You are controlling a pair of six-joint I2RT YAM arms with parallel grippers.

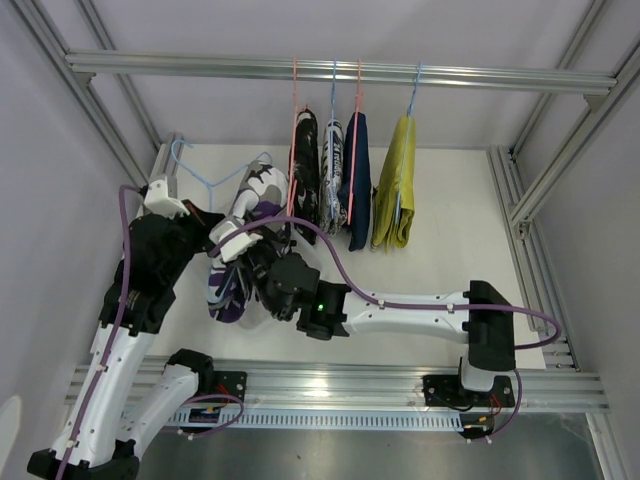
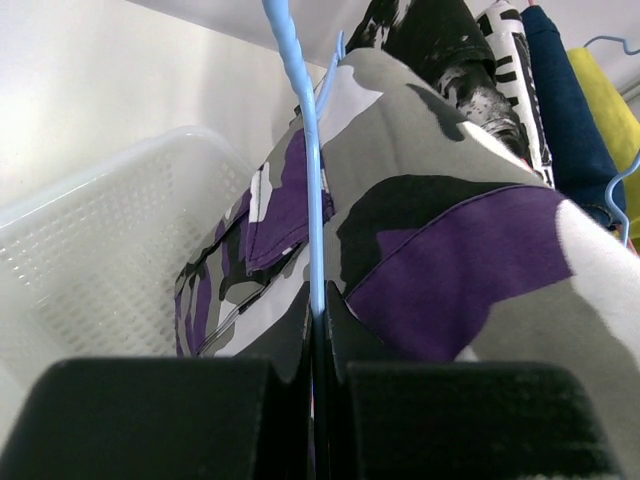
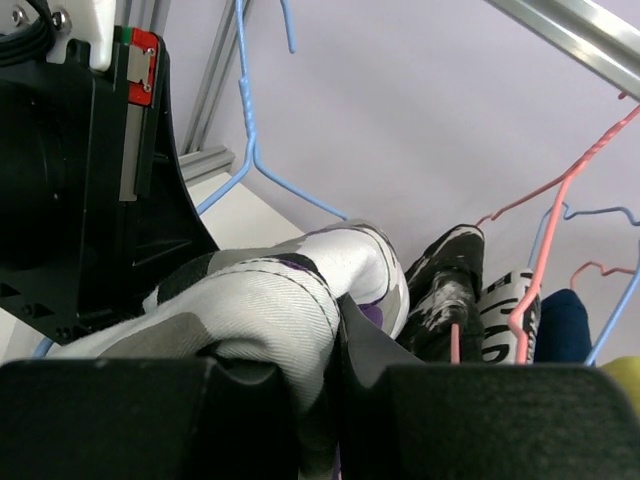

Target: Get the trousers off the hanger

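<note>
Camouflage trousers in grey, white and purple (image 1: 256,190) (image 2: 460,280) (image 3: 230,310) hang between my two grippers. A light blue hanger (image 1: 205,180) (image 3: 245,130) is off the rail at the left, the trousers beside and partly over it. My left gripper (image 1: 208,222) is shut on the hanger's thin wire, which runs upright between its fingers in the left wrist view. My right gripper (image 1: 255,250) is shut on the trousers, whose white fabric bunches into its fingers.
Black, patterned, navy (image 1: 355,180) and yellow (image 1: 395,180) garments hang on the metal rail (image 1: 450,78) to the right. A translucent basket (image 2: 100,240) sits below the trousers. The white board is clear at the right.
</note>
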